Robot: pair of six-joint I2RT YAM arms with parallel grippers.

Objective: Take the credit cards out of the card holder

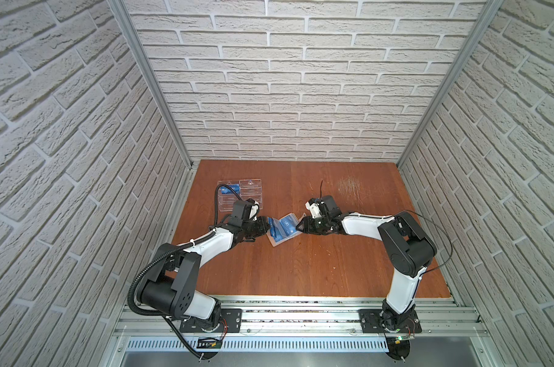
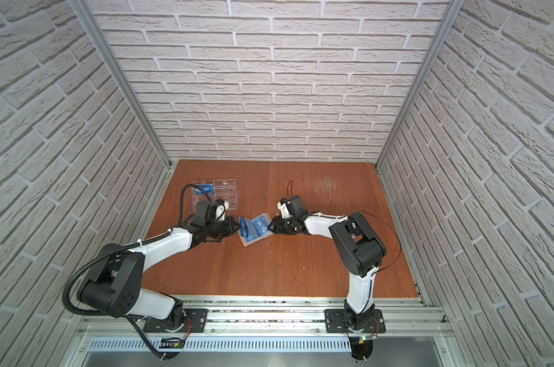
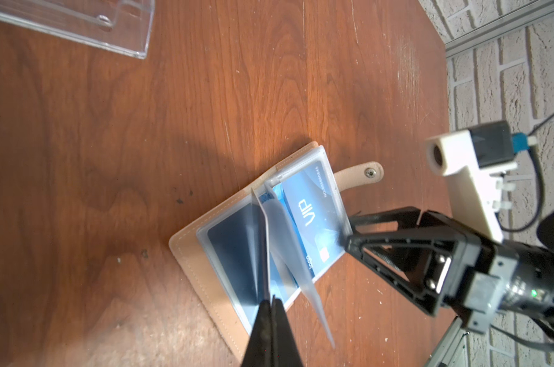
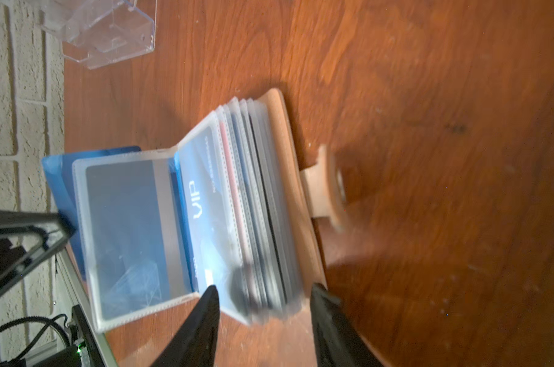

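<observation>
The tan card holder (image 3: 191,235) lies unfolded on the table, its clear sleeves spread. On its right side a blue VIP card (image 3: 310,214) shows in the top sleeve of a stack. A raised clear sleeve (image 4: 127,232) stands over the left half, with another blue card (image 4: 66,186) poking out past its outer edge. My left gripper is shut on that outer card, seen nearly edge-on in the left wrist view. My right gripper is open, its fingers on either side of the sleeve stack's near end.
A clear compartment tray (image 1: 261,183) with a blue card (image 1: 230,189) in it stands at the back left. The holder's snap strap (image 3: 359,175) sticks out to the right. The table's back middle and right side are bare.
</observation>
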